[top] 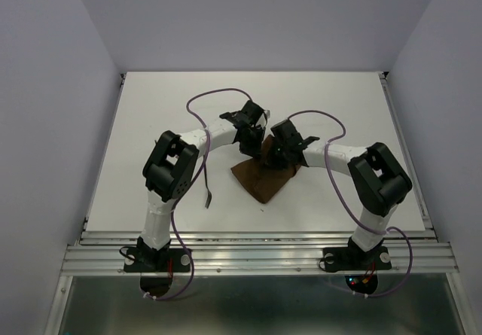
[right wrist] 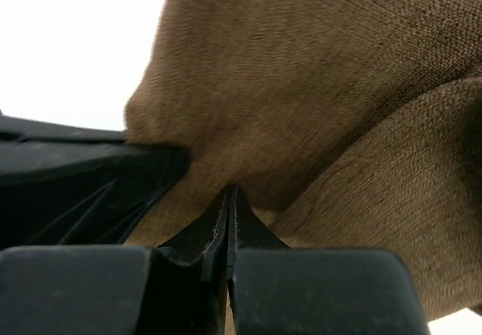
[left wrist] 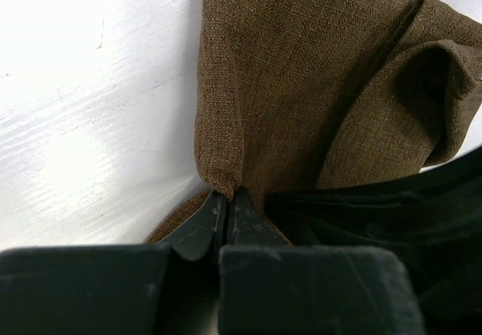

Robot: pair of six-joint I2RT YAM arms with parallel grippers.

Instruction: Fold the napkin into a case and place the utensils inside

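Note:
The brown napkin (top: 260, 184) lies rumpled in the middle of the table, with folds along its right side in the left wrist view. My left gripper is shut on a folded edge of the napkin (left wrist: 271, 64). Beside it, at the napkin's right part, my right gripper is shut, low over the cloth (right wrist: 316, 64), with nothing visible between its fingers. A long dark utensil (top: 208, 197) lies left of the napkin.
The white table (top: 158, 102) is clear at the back and at the far right. Both arms meet over the napkin, their grippers very close together.

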